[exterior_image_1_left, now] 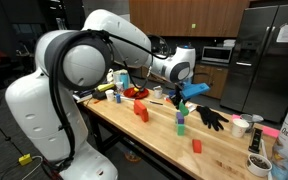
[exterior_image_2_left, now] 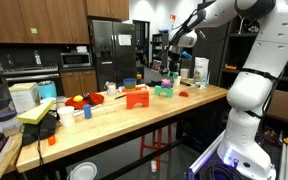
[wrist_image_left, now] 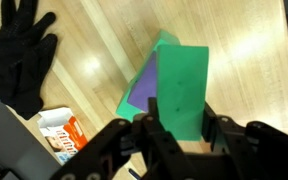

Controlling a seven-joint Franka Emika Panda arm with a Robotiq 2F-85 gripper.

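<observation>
My gripper is shut on a green block point(wrist_image_left: 182, 82), which stands out between its fingers in the wrist view. Beneath it, partly covered, a purple block point(wrist_image_left: 142, 91) shows. In exterior view 1 this purple block point(exterior_image_1_left: 180, 117) rests on another green block point(exterior_image_1_left: 181, 129), making a small upright stack on the wooden table. The held block is right above the stack; whether it touches the purple block is hard to tell.
Black gloves point(exterior_image_1_left: 210, 118) lie behind the stack, with a white and orange box point(wrist_image_left: 64, 132) near them. A red block point(exterior_image_1_left: 197, 146) lies in front, and a larger red block stands to the left. A white cup point(exterior_image_1_left: 240, 128) is to the right. The front tabletop is mostly clear.
</observation>
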